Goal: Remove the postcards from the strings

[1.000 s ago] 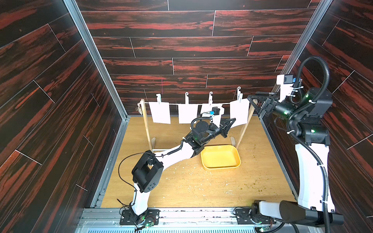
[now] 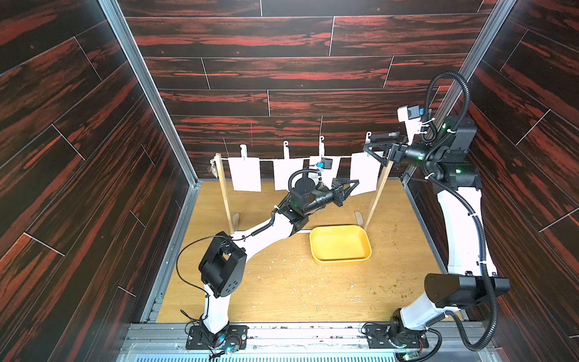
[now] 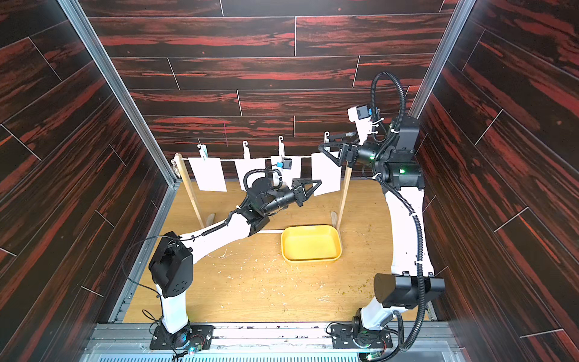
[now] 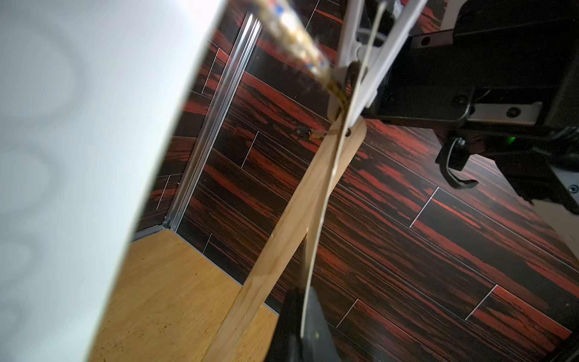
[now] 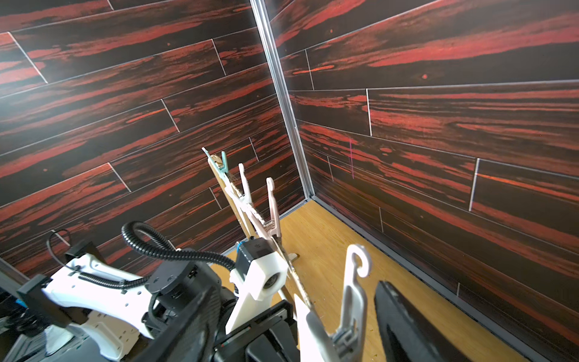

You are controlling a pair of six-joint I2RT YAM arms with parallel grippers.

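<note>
Four white postcards hang from clips on a string between wooden posts; the rightmost (image 2: 362, 176) is beside both grippers. My left gripper (image 2: 354, 186) points at that card's lower left; a card edge runs close along its blurred finger in the left wrist view, and whether it grips it is unclear. My right gripper (image 2: 372, 152) is at that card's top, fingers apart around the grey clip (image 5: 352, 301), apparently not closed on it. Two other cards (image 2: 244, 173) and a third partly behind the left arm hang to the left.
A yellow tray (image 2: 339, 244) sits on the wooden table below the right end of the string. The right post (image 2: 377, 199) stands close to it. The table front is clear.
My right arm has moved left to the rightmost card's clip. My left arm and the hanging row have shifted slightly left.
</note>
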